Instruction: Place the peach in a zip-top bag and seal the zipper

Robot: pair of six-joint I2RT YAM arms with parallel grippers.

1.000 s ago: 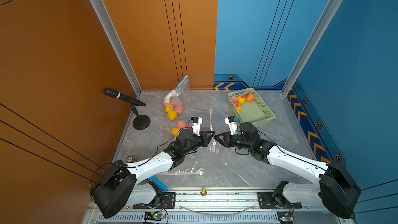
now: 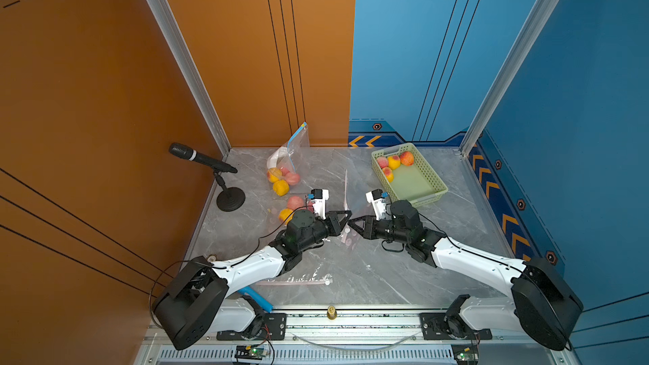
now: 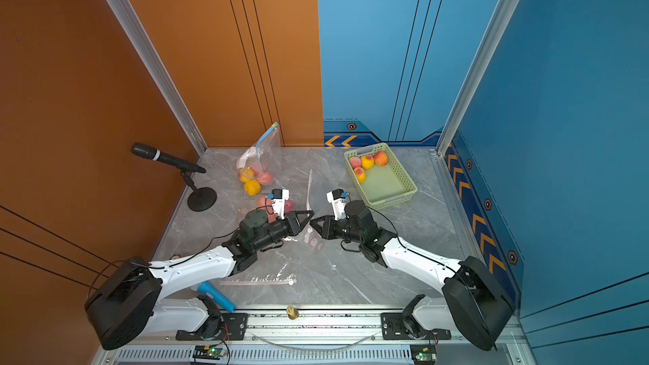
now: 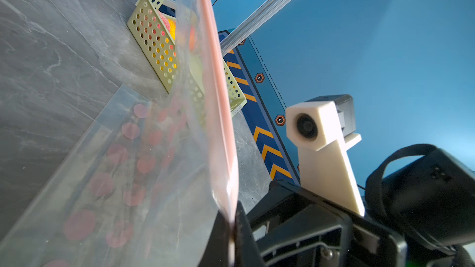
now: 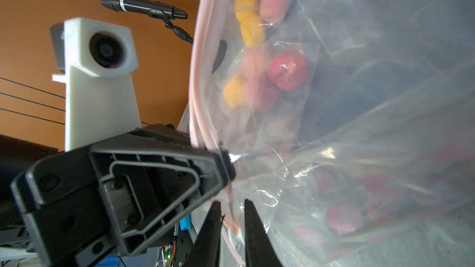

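A clear bag with pink dots hangs by its pink zipper strip (image 4: 217, 94) between my grippers, which face each other closely at table centre. My left gripper (image 2: 346, 216) is shut on the strip. My right gripper (image 3: 316, 224) is shut with the strip running at its fingertips, just beside the left one. Peaches show through the plastic in the right wrist view, lying in bags at the left; whether any is inside the held bag I cannot tell.
A green basket (image 2: 419, 182) with several peaches stands back right. An upright bag (image 2: 294, 155) of fruit and a microphone stand (image 2: 230, 197) are back left. A blue cylinder (image 3: 216, 296) lies front left. The front right of the table is clear.
Both grippers have shifted very slightly; my left one and the strip moved a little to the right.
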